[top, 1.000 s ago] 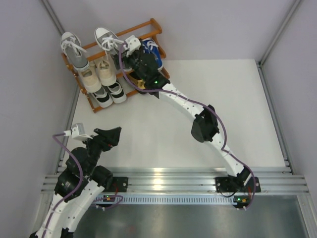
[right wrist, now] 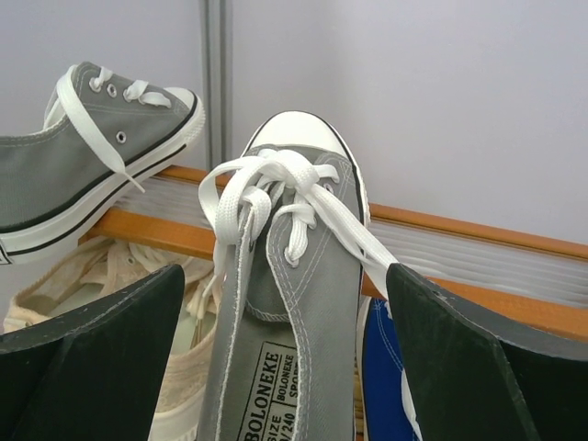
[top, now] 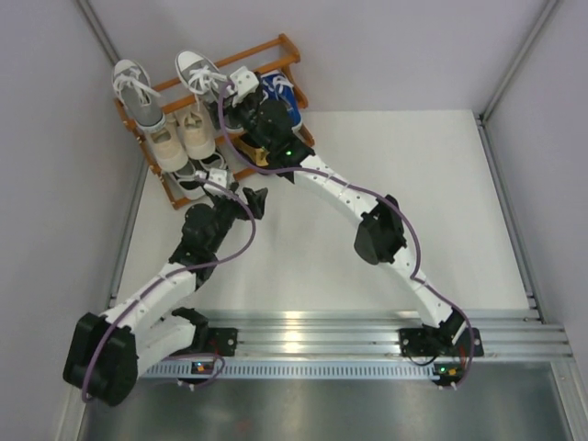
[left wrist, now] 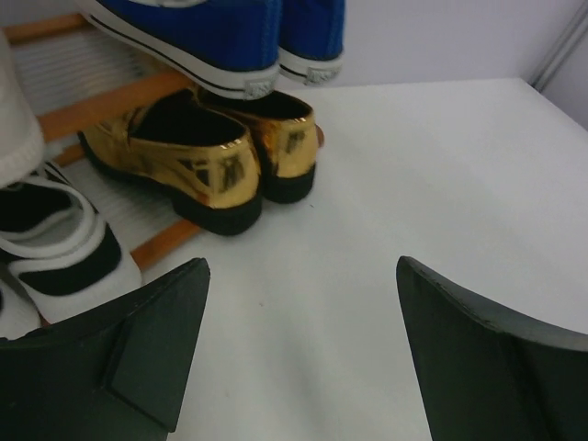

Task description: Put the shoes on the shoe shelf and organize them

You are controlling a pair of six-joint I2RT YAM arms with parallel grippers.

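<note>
A wooden shelf (top: 280, 44) holds shoes. A grey sneaker (top: 196, 69) (right wrist: 294, 358) lies tilted on the top tier, with my right gripper (top: 234, 110) open around its body. Another grey sneaker (top: 138, 101) (right wrist: 83, 165) sits at the top left. Blue sneakers (left wrist: 220, 37), cream shoes (top: 165, 147), gold shoes (left wrist: 197, 170) and black-and-white shoes (left wrist: 64, 257) fill the shelf. My left gripper (top: 243, 207) stands open in front of the lower tier, nothing between its fingers.
The white table (top: 404, 202) is clear to the right and in front of the shelf. Walls border it behind and at the sides.
My left gripper has moved back, down and to the right, from the lower left to just in front of the shelf. The right arm has hardly moved.
</note>
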